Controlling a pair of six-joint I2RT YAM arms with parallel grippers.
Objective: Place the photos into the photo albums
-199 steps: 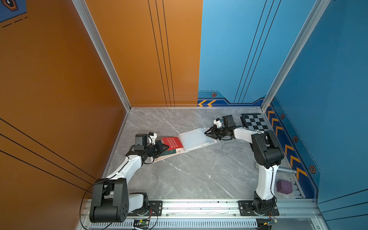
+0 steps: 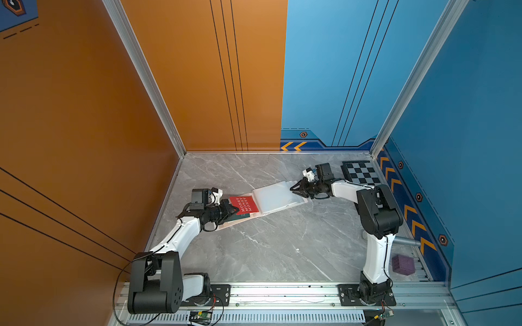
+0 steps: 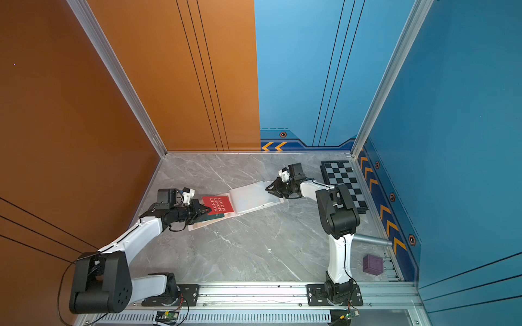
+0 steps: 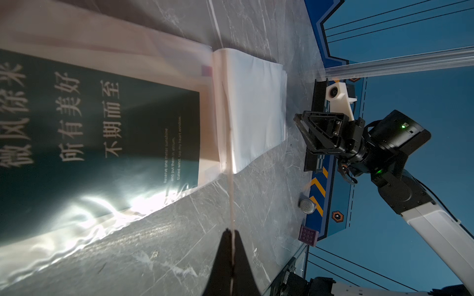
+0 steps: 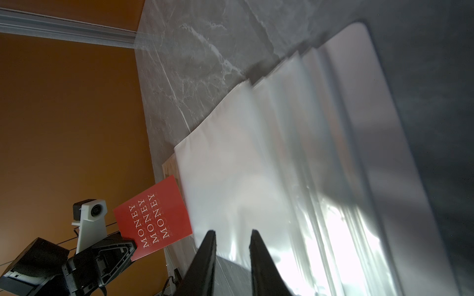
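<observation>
A red photo printed MONEY is held by my left gripper, shut on its edge, which shows as a thin line in the left wrist view, above the open album. A dark green photo with white lettering lies in a clear sleeve on the album's left page. The album's right side is a stack of milky empty sleeves, fanned at the outer edge. My right gripper is part open over those sleeves, with nothing visible between its fingers.
A checkered board lies at the back right, partly behind the right arm. A metal cylinder and a purple block sit at the front right. The grey tabletop is clear in front of the album.
Both arms are almost still; at most my left gripper with the red photo has shifted very slightly.
</observation>
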